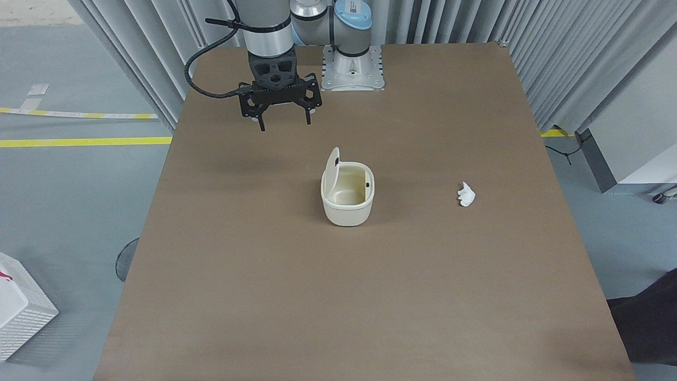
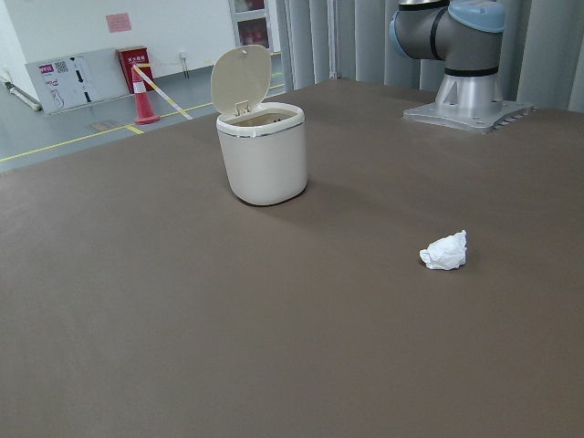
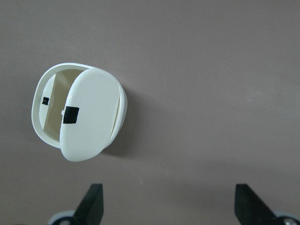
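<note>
A small white bin with its lid raised stands near the middle of the table, its inside empty where visible; the left view shows the bin upright. A crumpled white paper lies to its right in the front view, also in the left view. My gripper hangs above and behind the bin, fingers wide open with nothing between. In the wrist view the bin sits left of centre below the gripper.
The brown table is otherwise clear. The robot's base plate stands at the back edge. A white box is on the floor to the left, off the table.
</note>
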